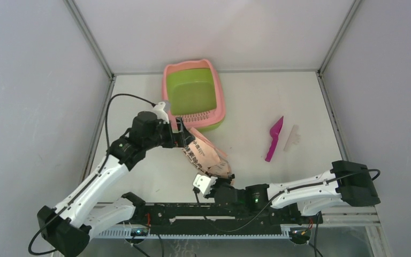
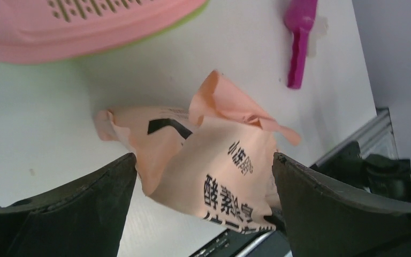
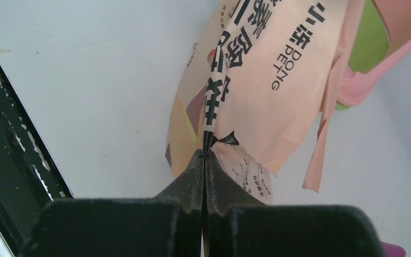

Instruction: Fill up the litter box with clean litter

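The litter box (image 1: pixel 192 91) stands at the back with a pink rim and a bare green interior. In front of it a crumpled pinkish paper bag (image 1: pixel 206 155) with black print reaches toward the near table edge. My right gripper is shut on a thin pinched edge of that bag. My left gripper (image 1: pixel 184 134) hangs open at the bag's end nearest the box. Across the left wrist view, the bag (image 2: pixel 214 171) shows between its spread fingers, with no grip on it; how close they are in depth is unclear.
A magenta scoop (image 1: pixel 274 139) lies right of the middle, beside a pale smudge (image 1: pixel 292 137) on the table. The table (image 1: pixel 257 101) is clear between box and scoop. A dark rail (image 1: pixel 208 211) runs along the near edge.
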